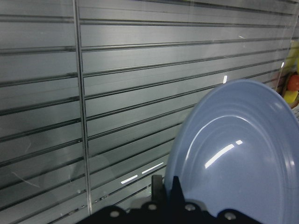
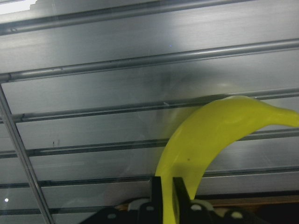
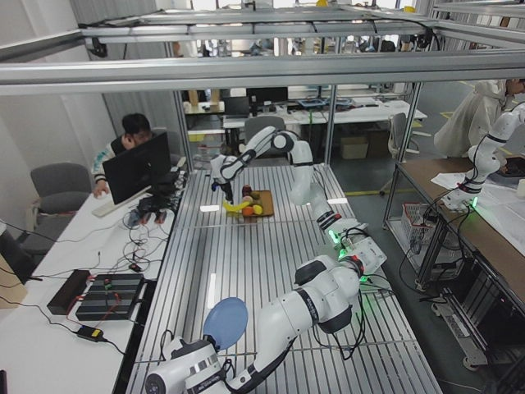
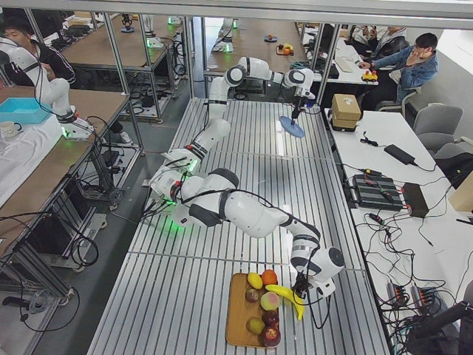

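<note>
My left gripper is shut on the rim of a blue plate (image 1: 233,154), which is tilted above the slatted table (image 4: 192,288); both also show at the far end in the camera right view. My right gripper is shut on a yellow banana (image 2: 215,130) beside the wooden fruit tray (image 4: 240,325). Whether the banana rests on the table or tray edge is hard to tell.
The tray holds several fruits, including an orange (image 4: 269,277), a lemon and apples. The middle of the slatted table is clear. A side desk (image 3: 41,345) with monitor, cables and boxes runs alongside.
</note>
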